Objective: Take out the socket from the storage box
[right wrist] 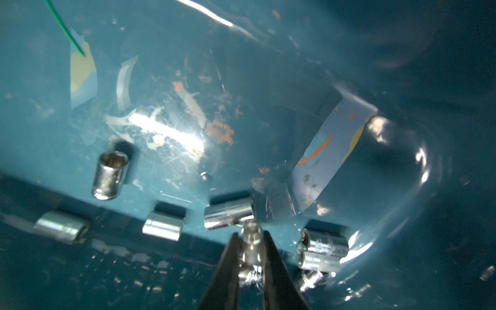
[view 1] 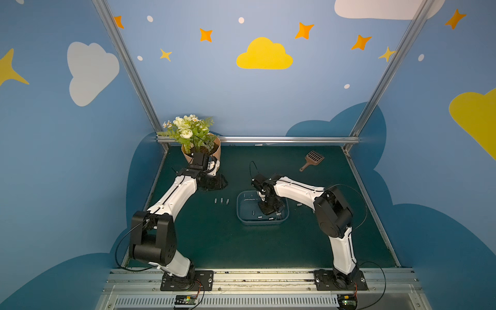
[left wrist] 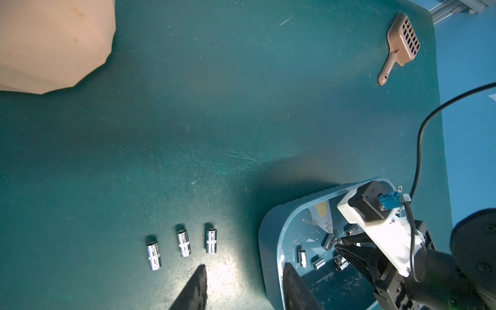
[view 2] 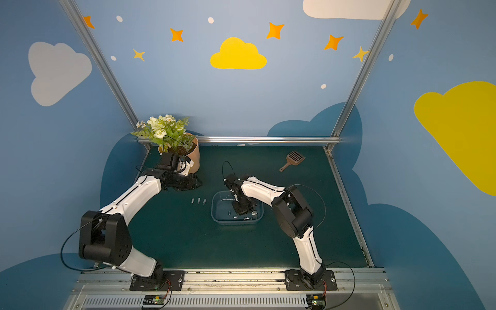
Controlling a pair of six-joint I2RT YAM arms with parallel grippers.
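My right gripper is down in the blue storage box (view 1: pixel 262 222), its fingertips close around a small chrome socket (right wrist: pixel 252 253) in the right wrist view; whether they grip it is unclear. Other sockets lie in the box, one upper left (right wrist: pixel 109 175), one (right wrist: pixel 228 211) beside the fingertips, a pair (right wrist: pixel 320 253) to the right. Three sockets (left wrist: pixel 183 242) lie outside on the table, left of the box. My left gripper stands open above the table near those three, with nothing between its fingers.
A flower pot (view 2: pixel 192 155) stands at the back left beside my left arm. A brown slotted scoop (view 1: pixel 312 160) lies at the back right. The front of the green table (view 1: pixel 258 248) is clear.
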